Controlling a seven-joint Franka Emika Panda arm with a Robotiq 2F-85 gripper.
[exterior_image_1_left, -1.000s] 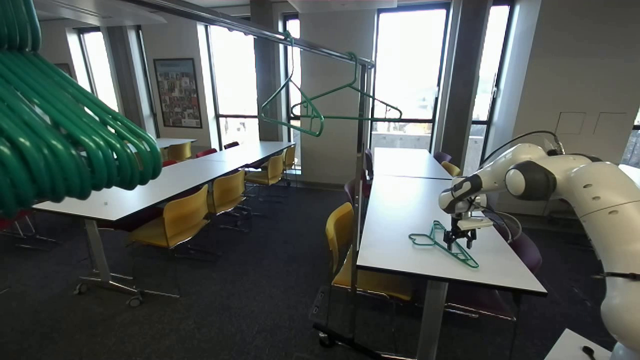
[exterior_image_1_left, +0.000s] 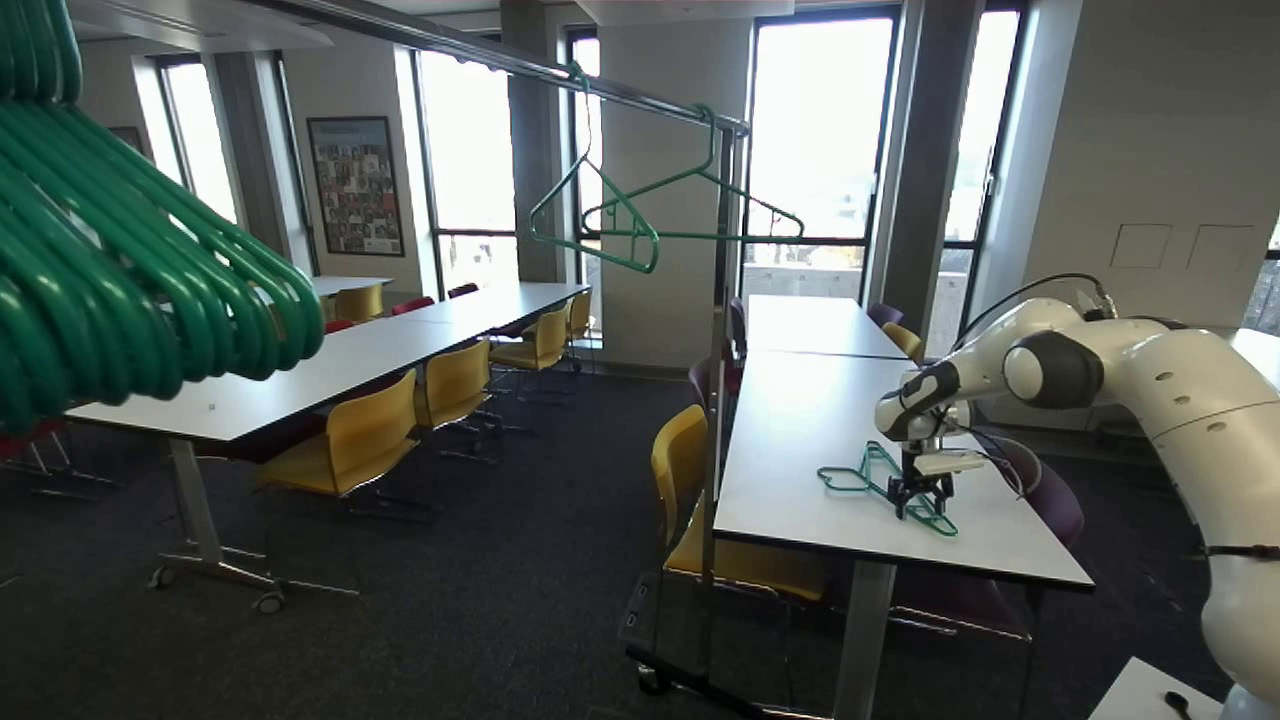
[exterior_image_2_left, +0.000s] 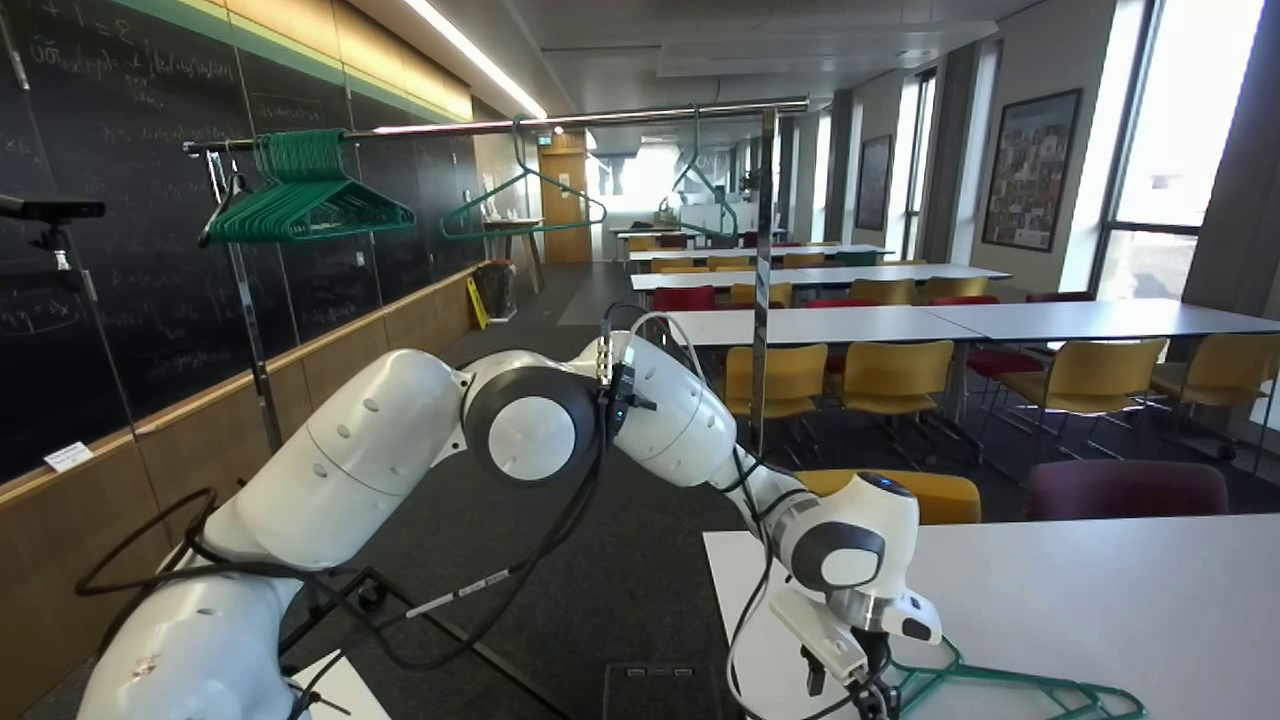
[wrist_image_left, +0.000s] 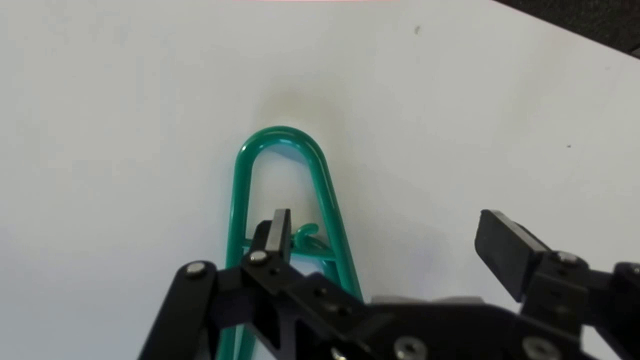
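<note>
A green plastic hanger (exterior_image_1_left: 846, 479) lies flat on the white table (exterior_image_1_left: 804, 414), its hook pointing left in exterior view 1. Over its near end stands my gripper (exterior_image_1_left: 921, 511), pointing down with its fingers wide apart. In the wrist view, the hanger's rounded end (wrist_image_left: 280, 133) shows ahead of the gripper. The left finger (wrist_image_left: 279, 231) is over the gap between the hanger's bars, while the other finger lies well to the right, over bare table. Whether the left finger touches the hanger cannot be told. Part of the hanger (exterior_image_2_left: 1044, 684) also shows in exterior view 2.
A metal rail (exterior_image_2_left: 624, 118) carries a bunch of green hangers (exterior_image_2_left: 306, 198) at one end and two separate ones, a hanger (exterior_image_2_left: 522, 198) and another (exterior_image_2_left: 702, 198), farther along. The rack's upright post (exterior_image_1_left: 720, 312) stands beside the table. A yellow chair and dark purple ones (exterior_image_1_left: 680, 462) line the table's left side.
My gripper has come lower and nearer the table's front edge, toward the hanger's near end. The lying hanger has stayed put. One hanger on the rail has swung slightly right.
</note>
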